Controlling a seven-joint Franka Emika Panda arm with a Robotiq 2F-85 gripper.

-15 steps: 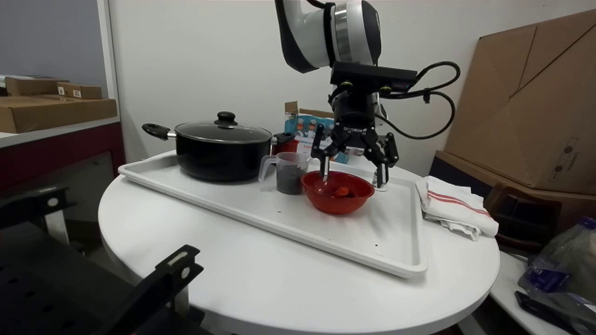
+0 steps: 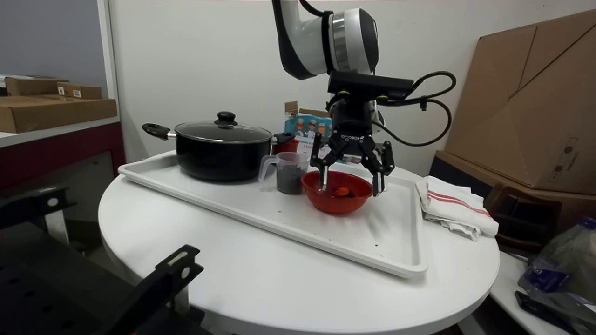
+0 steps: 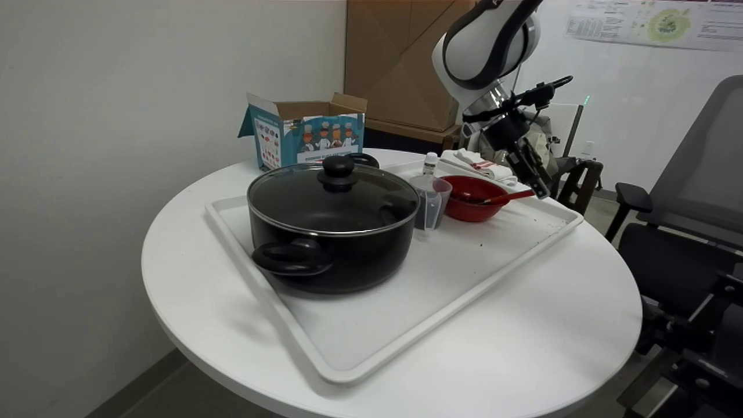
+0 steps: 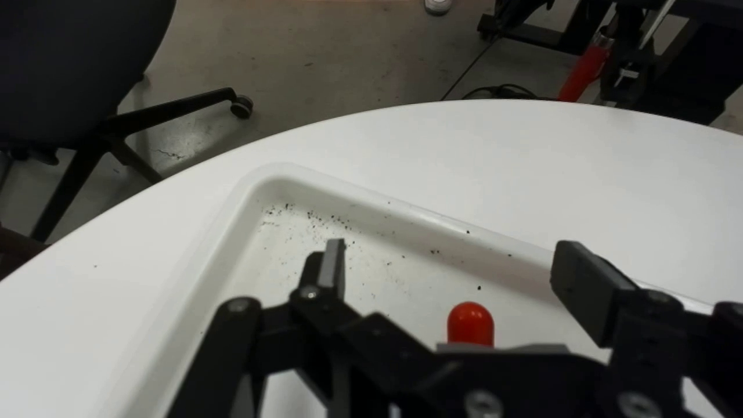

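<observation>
A red bowl [image 2: 330, 204] stands on the white tray [image 2: 246, 215], and a red utensil [image 3: 512, 197] leans in it with its handle sticking out over the rim. My gripper [image 2: 353, 185] is over the bowl with its fingers spread wide apart. In the wrist view the round red end of the handle [image 4: 471, 324] shows between the two fingers, touching neither fingertip; the rest of it is hidden behind the gripper's body. From the second exterior side, the gripper [image 3: 541, 193] is close to the handle's end.
Left of the bowl stand a clear measuring cup [image 2: 290, 173] with dark contents and a lidded black pot [image 2: 223, 156]. A folded towel [image 2: 455, 205] lies right of the tray. Behind is a printed box [image 3: 310, 132]. The tray's front is clear except for dark specks.
The gripper has come down slightly, with its fingers still apart. The bowl and the other things have stayed in place.
</observation>
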